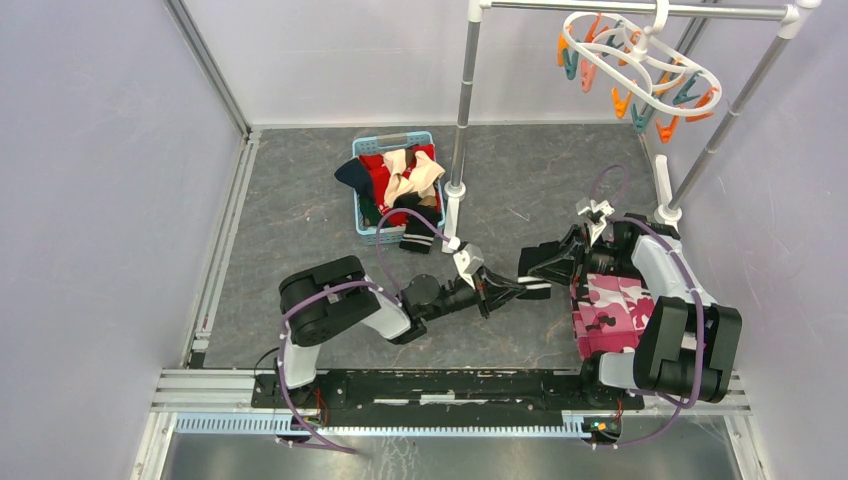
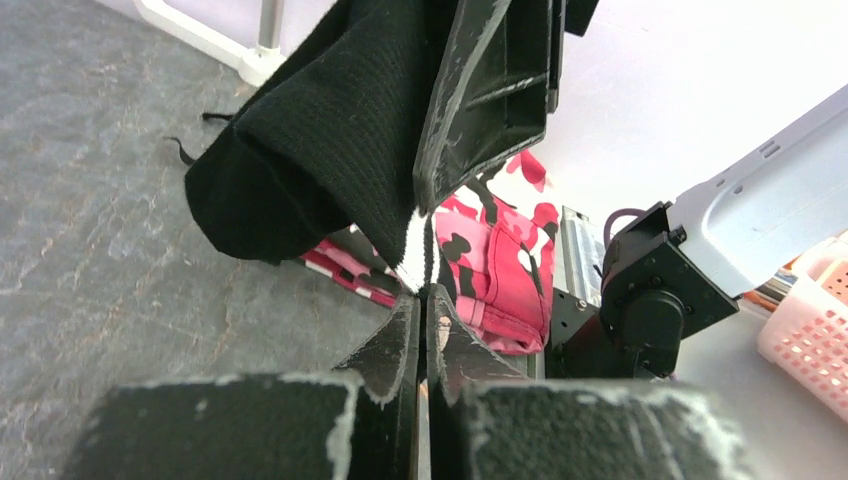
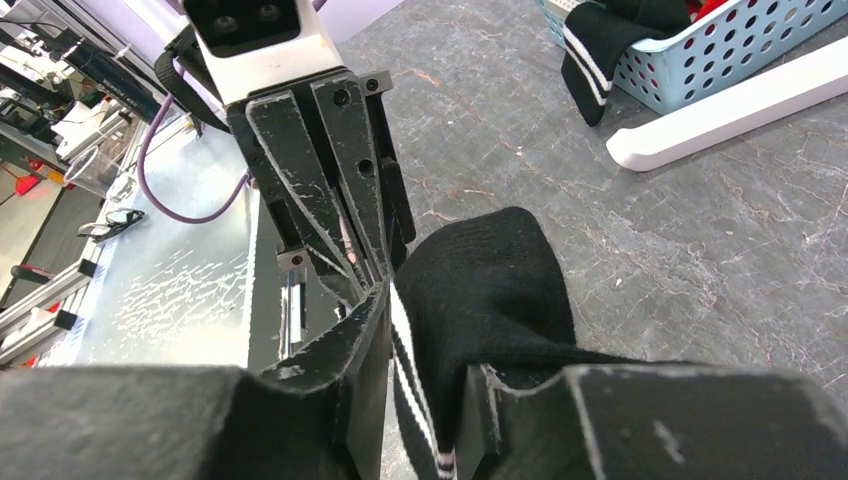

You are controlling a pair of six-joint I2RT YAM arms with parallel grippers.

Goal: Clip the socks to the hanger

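A black sock with white cuff stripes [image 1: 537, 257] hangs from my left gripper, between the open fingers of my right, above the floor. My left gripper is shut on the striped cuff edge of the sock [image 2: 300, 150]. In the right wrist view, the fingers of my right gripper stand apart, with the sock's striped edge [image 3: 412, 370] hanging between them; the left gripper's fingers [image 3: 350, 190] meet the cuff just beyond. The white oval hanger [image 1: 715, 90] with orange, teal and pink clips [image 1: 621, 103] hangs at the top right, away from both grippers.
A blue basket [image 1: 367, 236] filled with socks stands at the back, beside the rack's upright [image 1: 465, 100] and white foot [image 1: 451, 222]. Pink patterned cloth [image 1: 612, 310] lies under the right arm. The grey floor left of the basket is clear.
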